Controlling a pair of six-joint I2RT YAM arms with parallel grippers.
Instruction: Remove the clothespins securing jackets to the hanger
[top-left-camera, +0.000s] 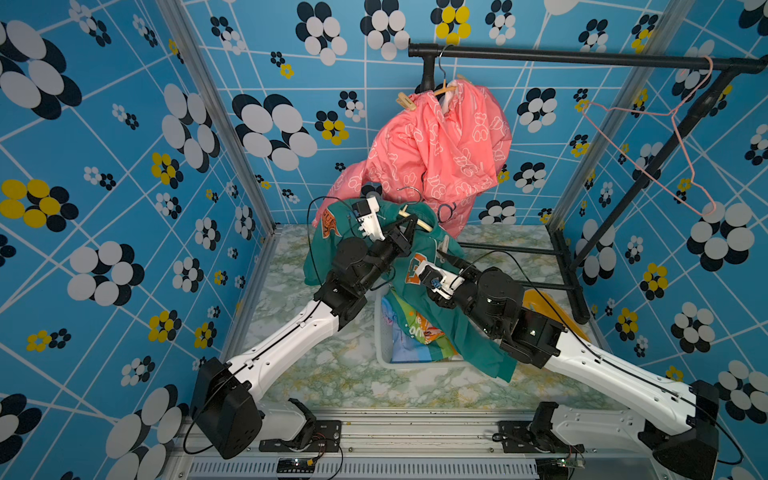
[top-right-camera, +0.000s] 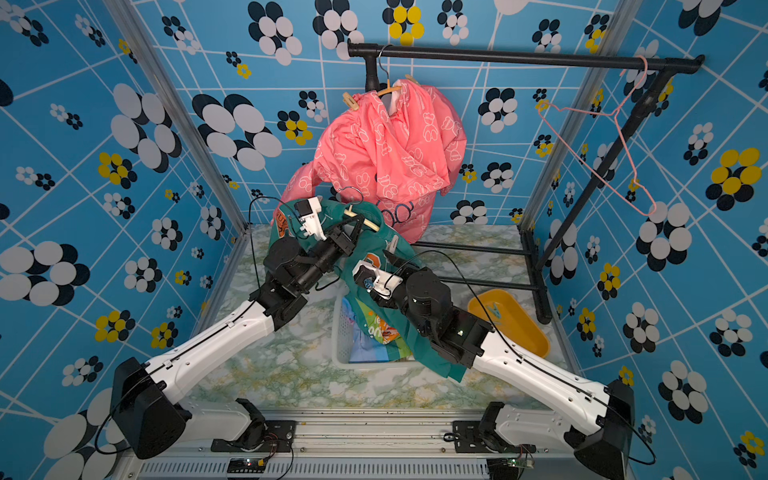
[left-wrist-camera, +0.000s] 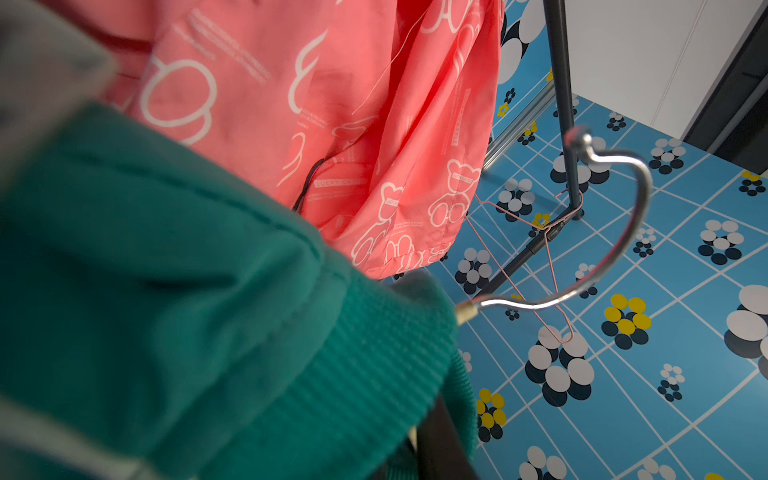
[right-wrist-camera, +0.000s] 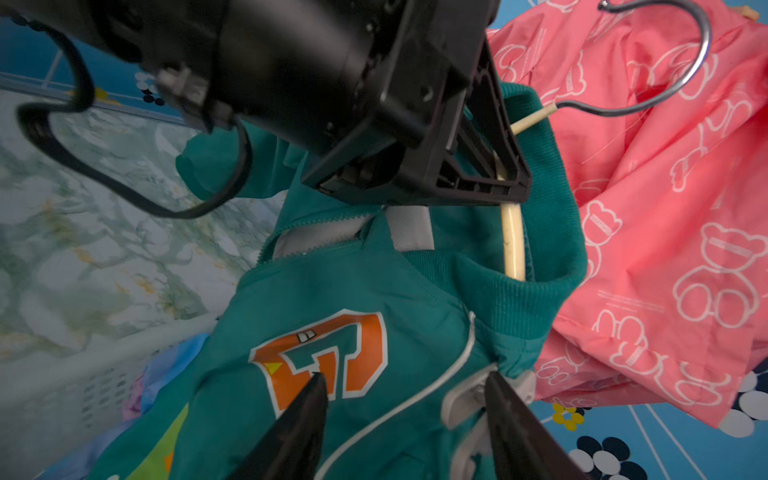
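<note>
A green jacket (right-wrist-camera: 424, 312) hangs on a wooden hanger (right-wrist-camera: 513, 244) with a metal hook (left-wrist-camera: 616, 256). My left gripper is shut on the hanger's bar inside the jacket's collar. In the left wrist view its fingers are mostly hidden by green cloth. A pale clothespin (right-wrist-camera: 472, 400) sits on the jacket below the collar. My right gripper stands open in front of it, with the clothespin close to its right finger (right-wrist-camera: 520, 432); contact cannot be told. Higher up, a pink jacket (top-left-camera: 440, 144) hangs on the rack with a wooden clothespin (top-left-camera: 406, 101) at its shoulder.
Below the green jacket stands a white basket (top-left-camera: 384, 344) with folded clothes. A yellow tray (top-right-camera: 528, 340) lies to the right. A black rack (top-left-camera: 576, 56) spans the back, with an empty pink hanger (top-left-camera: 672, 116) at its right end. Scissor-like loops (top-right-camera: 397, 213) show beside the pink jacket.
</note>
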